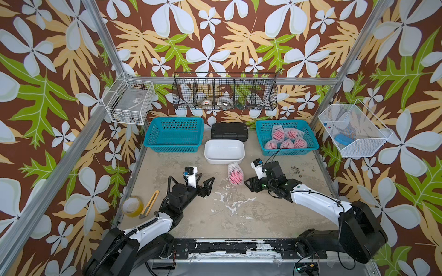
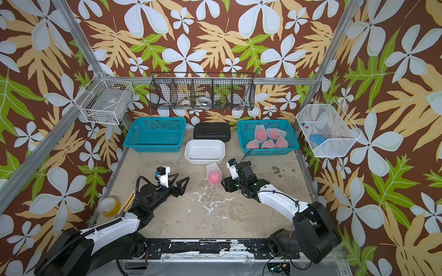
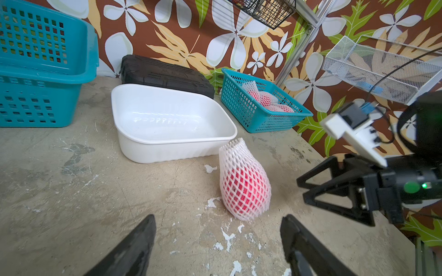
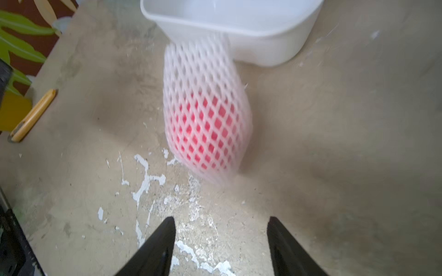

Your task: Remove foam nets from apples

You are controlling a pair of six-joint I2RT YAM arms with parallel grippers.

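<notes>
One red apple (image 3: 245,188) in a white foam net (image 3: 234,154) lies on the table, just in front of the white tray; the net's loose end points at the tray. To the apple's right my right gripper (image 1: 248,185) is part open, apart from the apple, with nothing between its fingers. In the right wrist view the netted apple lies ahead of those fingertips. My left gripper (image 1: 209,185) stands open and empty to the left of the apple. More netted apples (image 1: 286,138) lie in the right teal basket (image 1: 309,149).
The white tray (image 1: 224,158) is empty, and so is the left teal basket (image 1: 174,148). A black case (image 1: 229,131) stands behind the tray. Tape (image 1: 132,207) and a yellow-handled tool (image 1: 149,203) lie at the left edge. The front middle of the table is clear.
</notes>
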